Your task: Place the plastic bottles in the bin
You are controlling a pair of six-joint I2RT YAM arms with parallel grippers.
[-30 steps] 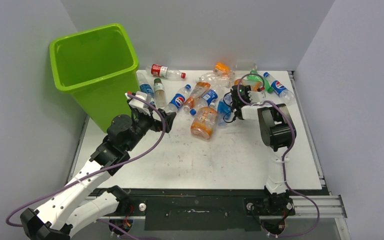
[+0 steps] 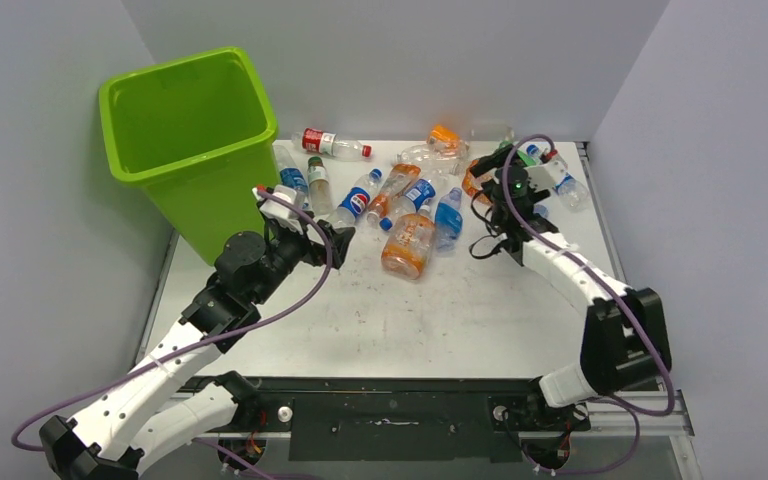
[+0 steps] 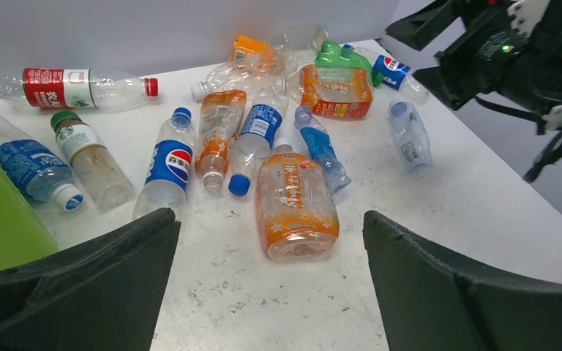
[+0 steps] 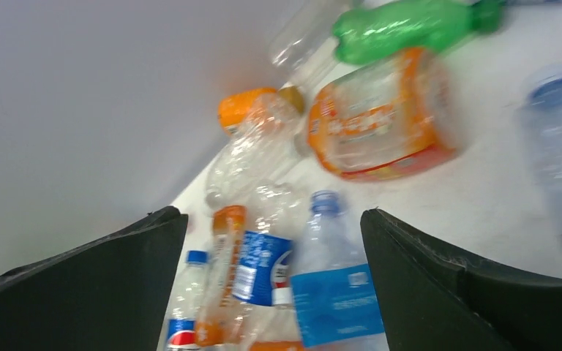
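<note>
The tall green bin point(image 2: 175, 160) stands at the left rear of the table, empty where its inside shows. Several plastic bottles lie along the back: a red-labelled one point(image 2: 332, 144), a Pepsi bottle point(image 3: 169, 164), a big orange-labelled bottle point(image 3: 296, 201) and a crumpled blue-labelled one point(image 3: 322, 148) among them. Near the bin my left gripper point(image 2: 335, 245) is open and empty, facing the bottles. Above the back right bottles hovers my right gripper, open, nothing between its fingers; an orange-labelled bottle point(image 4: 380, 117) and a green bottle point(image 4: 417, 29) lie beyond it.
Grey walls point(image 2: 380, 70) close off the back and sides. The front half of the white table point(image 2: 410, 335) is clear. A small clear bottle point(image 3: 410, 137) lies alone at the right. Purple cables trail along both arms.
My right arm has swung to the right and back, away from the crumpled blue-labelled bottle and over the back right bottles. The left arm and the bin have stayed still.
</note>
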